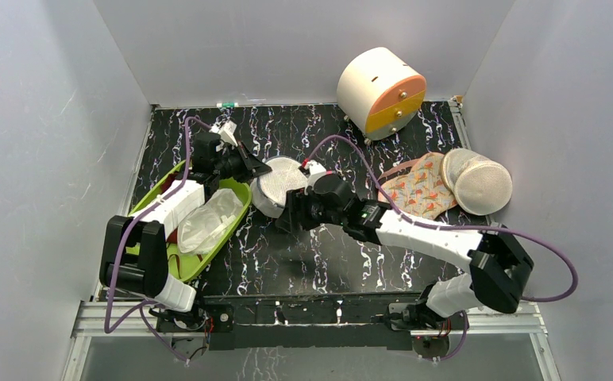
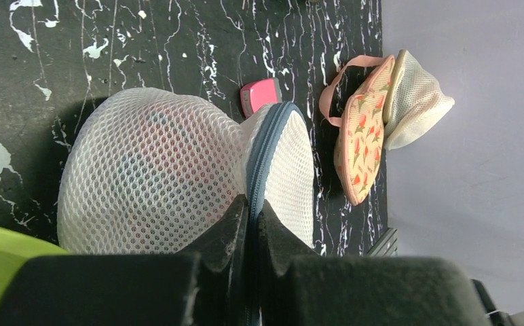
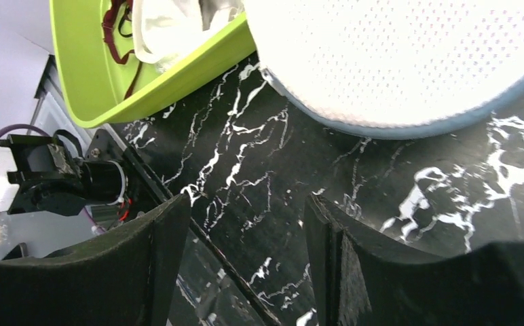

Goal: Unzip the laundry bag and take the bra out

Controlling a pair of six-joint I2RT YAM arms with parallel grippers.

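Note:
A round white mesh laundry bag with a blue-grey zipped edge stands on the black marbled table. My left gripper is shut on the bag's blue-grey edge. Faint reddish and dark shapes show through the mesh; whether they are the bra cannot be told. My right gripper is partly open, just in front of the bag, with only bare tabletop showing between its fingers. In the right wrist view, the curved edge of the bag lies beyond the fingertips, apart from them.
At the left lies a green basket holding a white bag. A small pink block sits to the right of the laundry bag. On the right are a patterned pouch and mesh bags; a drawer cabinet stands at the back. The front middle is clear.

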